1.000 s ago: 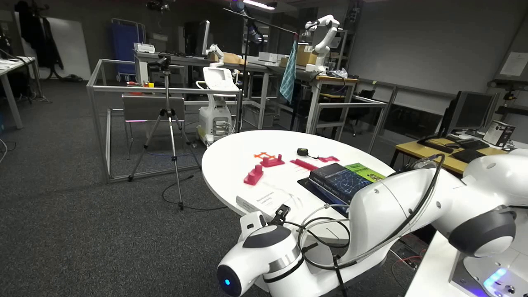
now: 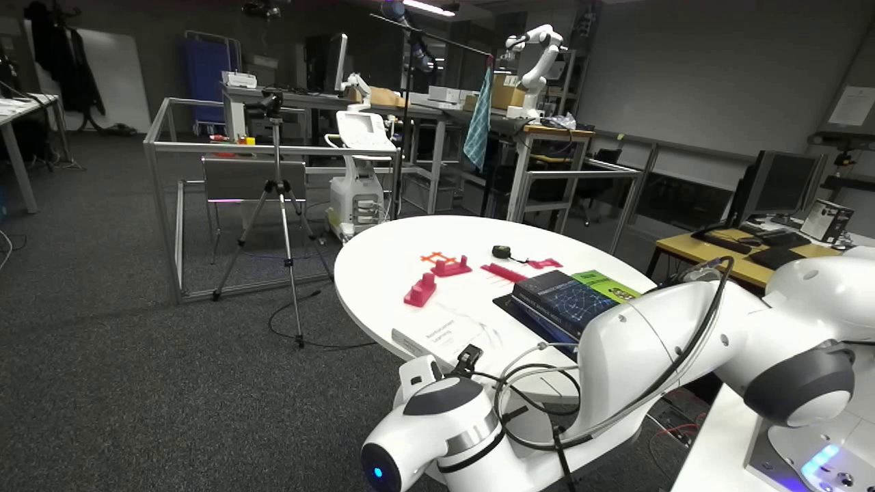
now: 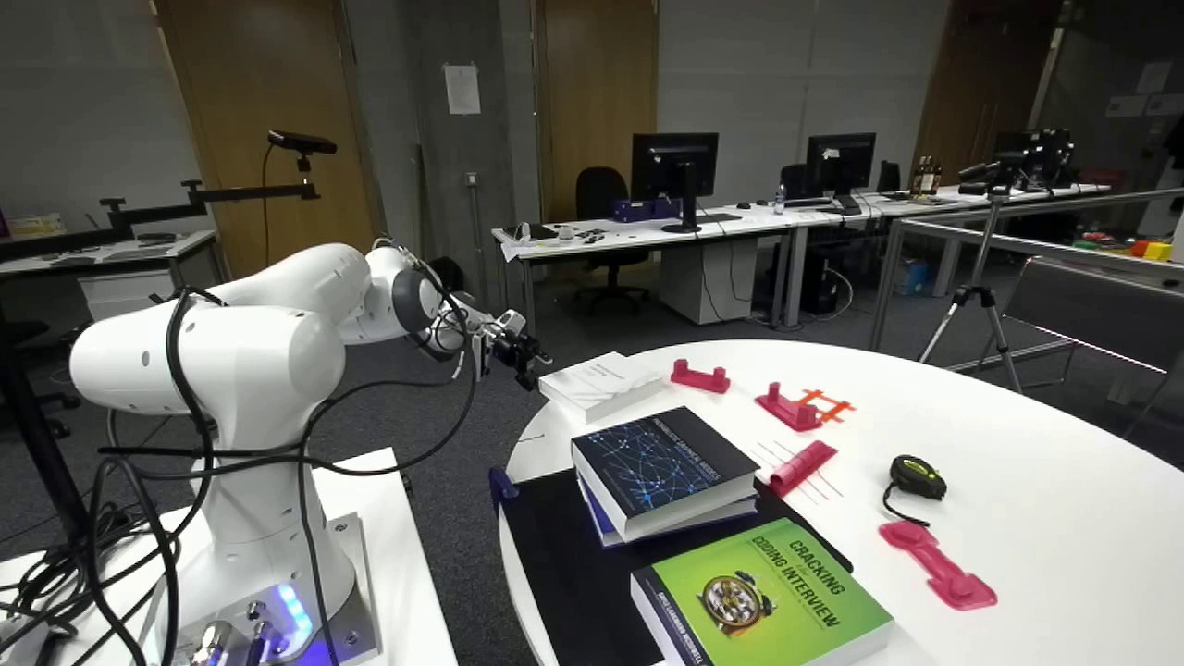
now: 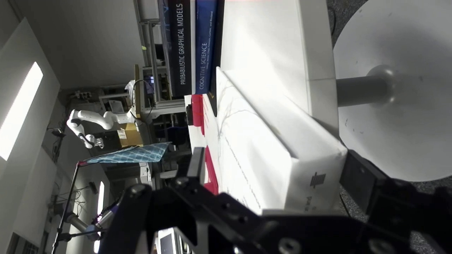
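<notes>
A thick white book (image 4: pixel 254 144) lies flat on the round white table (image 3: pixel 1066 466); its near corner reaches over the table's rim in the wrist view. My gripper stands open with that corner between its fingers. One finger (image 4: pixel 195 163) is on the cover side, apart from the cover; the other finger (image 4: pixel 359 175) is by the underside, where contact is unclear. In exterior view 2 the gripper (image 3: pixel 524 353) is at the book's outer end, beyond the table edge.
A dark blue book (image 3: pixel 666 466) is stacked on another beside the white one, with a green book (image 3: pixel 766 599) nearby. Pink parts (image 3: pixel 790 409) and a tape measure (image 3: pixel 918 477) lie farther across the table. The table's far side is mostly free.
In exterior view 1 my gripper and wrist have shifted very slightly right, with the gripper a little lower. The white book's near end has dropped slightly; the other books and pink parts stay where they were.
</notes>
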